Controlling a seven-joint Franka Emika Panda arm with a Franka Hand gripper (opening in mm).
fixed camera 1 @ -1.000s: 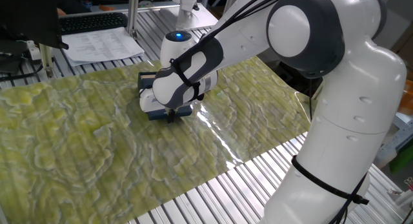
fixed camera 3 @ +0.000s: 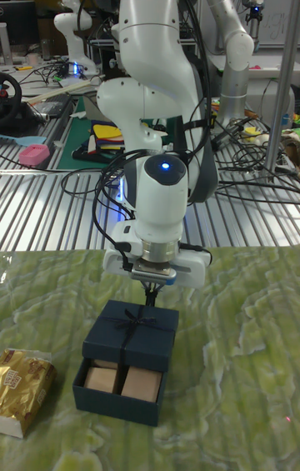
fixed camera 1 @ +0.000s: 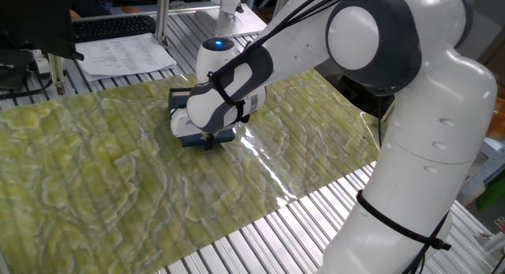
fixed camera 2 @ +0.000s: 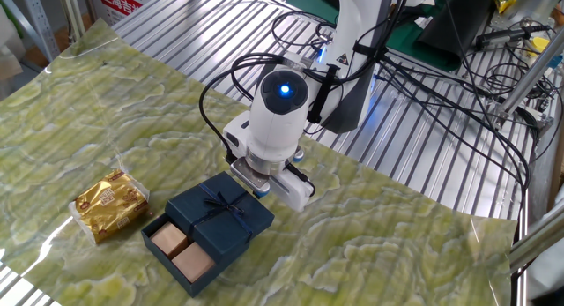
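A dark blue box (fixed camera 3: 115,405) sits on the marbled mat, its front part uncovered. Inside are two tan blocks (fixed camera 2: 193,262), side by side. The matching lid (fixed camera 2: 238,228), tied with a dark ribbon bow (fixed camera 2: 226,206), covers the rear of the box and is shifted back toward the robot. Pointing down at the lid's rear edge is my gripper (fixed camera 3: 151,298). Its dark fingers look close together, but the lid hides their tips, so their grip on the edge is unclear. In exterior view 1 the arm covers most of the box (fixed camera 1: 180,92).
A gold foil packet (fixed camera 2: 110,205) lies beside the box, on its left in exterior view 3. The mat (fixed camera 2: 388,253) is bare on the other side. Paper sheets (fixed camera 1: 126,56) and a keyboard (fixed camera 1: 114,27) lie beyond the mat. Loose cables (fixed camera 2: 515,156) run near the arm's base.
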